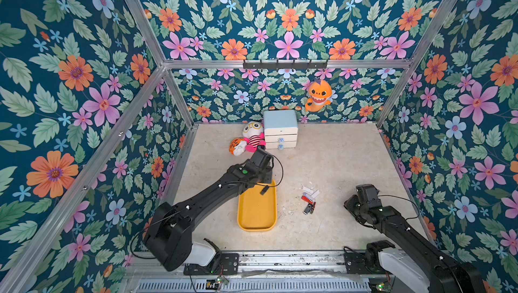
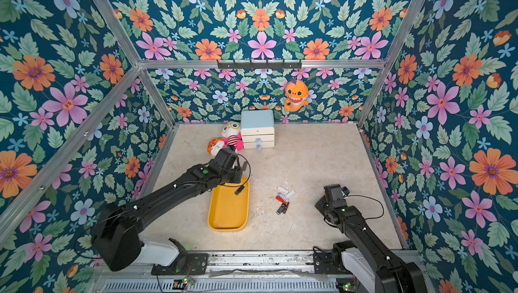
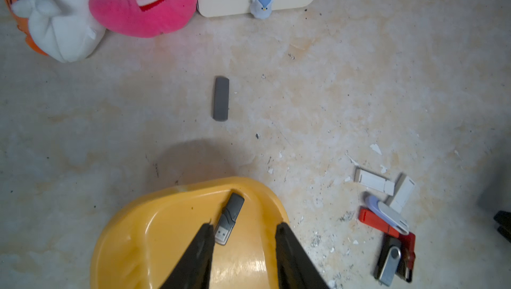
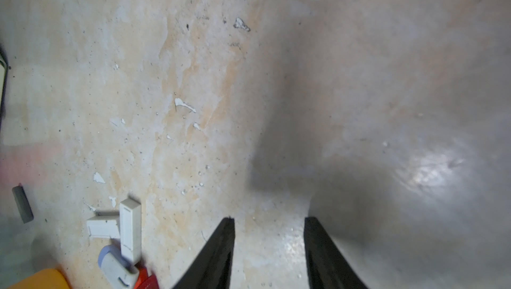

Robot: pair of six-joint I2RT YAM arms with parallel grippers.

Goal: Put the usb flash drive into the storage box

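In the left wrist view, a dark grey usb flash drive lies inside the yellow storage box, near its back right corner. My left gripper is above the box, open, with empty space between its fingers. A second dark grey stick rests on the table behind the box. Right of the box is a loose cluster of drives: a white one, a red one and a black-and-silver one among them. My right gripper hovers over bare table at the right, open and empty.
A small white drawer cabinet with a blue top stands at the back, plush toys at its left. Small pale flecks lie around the drives. The table between cabinet and right arm is clear.
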